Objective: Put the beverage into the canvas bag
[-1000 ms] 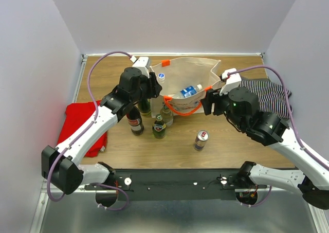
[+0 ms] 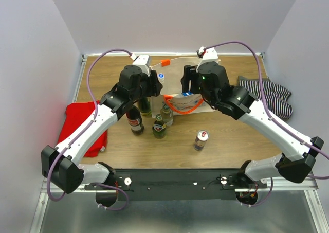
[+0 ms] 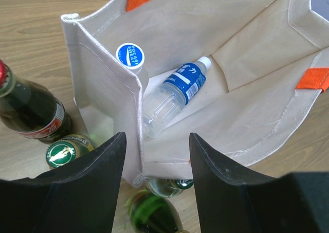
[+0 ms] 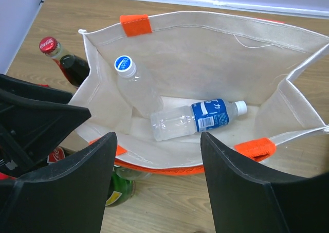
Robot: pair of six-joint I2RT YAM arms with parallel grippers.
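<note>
The canvas bag (image 4: 200, 48) stands open at the back centre. Inside, a blue-label bottle (image 4: 211, 114) lies on its side and a second plastic bottle (image 4: 139, 89) stands upright at the left. My left gripper hangs at the bag's left end, open with nothing between its fingers. My right gripper is over the bag's front, open and empty. A can (image 2: 200, 140) stands in front on the table; a green bottle (image 2: 159, 127), a clear bottle (image 2: 167, 114) and a dark bottle (image 2: 135, 121) stand left of it.
A red cloth (image 2: 77, 125) lies at the left, a striped cloth (image 2: 270, 96) at the right. The table's front right is clear. The two grippers are close to each other above the bag.
My right arm has moved up and to the left, from the bag's right front to over the bag. The left arm is almost unchanged.
</note>
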